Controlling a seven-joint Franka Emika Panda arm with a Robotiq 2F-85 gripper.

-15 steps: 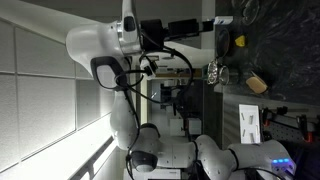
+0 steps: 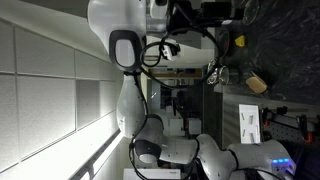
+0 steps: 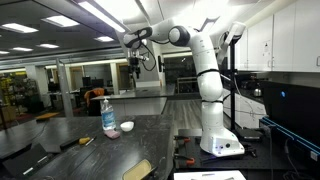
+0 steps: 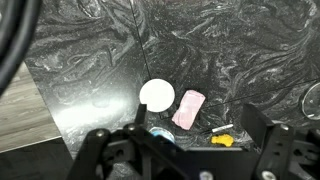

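My gripper is open in the wrist view, its fingers wide apart with nothing between them. It hangs high above a dark, marbled countertop (image 4: pixel 90 55). Below lie a white round thing (image 4: pixel 157 95), a pink piece (image 4: pixel 188 109), a slim pen-like item (image 4: pixel 221 128) and a small yellow object (image 4: pixel 222 141). In exterior view 2 the gripper (image 3: pixel 137 70) is well above the table, over a clear bottle (image 3: pixel 108 116) and a white bowl (image 3: pixel 127 127). Exterior view 1 shows a small yellow thing (image 2: pixel 240 41) and a tan block-like piece (image 2: pixel 257 83).
A clear round rim (image 4: pixel 312 101) shows at the right of the wrist view. Part of a round, clear-topped thing (image 4: pixel 161 133) shows by the left finger. In exterior view 2, a tan item (image 3: pixel 138 169) lies near the table's front. Much of the dark tabletop (image 3: pixel 80 164) is bare.
In exterior view 1 the upper part of the arm has shifted right and upward in the picture, with the gripper end moving along. The objects on the table look unmoved.
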